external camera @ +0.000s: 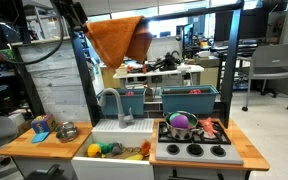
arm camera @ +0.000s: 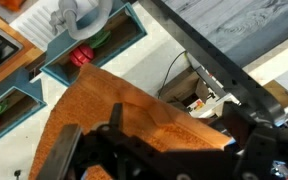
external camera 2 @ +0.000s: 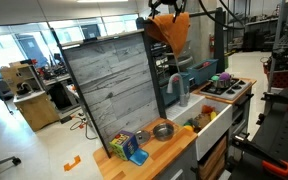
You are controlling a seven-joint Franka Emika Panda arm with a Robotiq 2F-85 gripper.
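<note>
An orange cloth (external camera: 122, 40) hangs over the black overhead bar, to the left of its middle in exterior view 1. In exterior view 2 the cloth (external camera 2: 170, 33) drapes from the same bar above the sink. My gripper is open in the wrist view, and the cloth (arm camera: 104, 100) spreads out below its dark fingers. From exterior view 1 the gripper sits up high, just left of the cloth's upper edge. Whether a finger touches the fabric cannot be made out.
A white sink (external camera: 109, 168) holds several colourful toy foods beneath a grey faucet (external camera: 115, 103). On the stove (external camera: 199, 150) stands a pot (external camera: 183, 124). Teal bins (external camera: 189, 99) line the back. A metal bowl and a lid (external camera: 67, 132) rest on the left counter. A black post (external camera: 228, 65) supports the bar.
</note>
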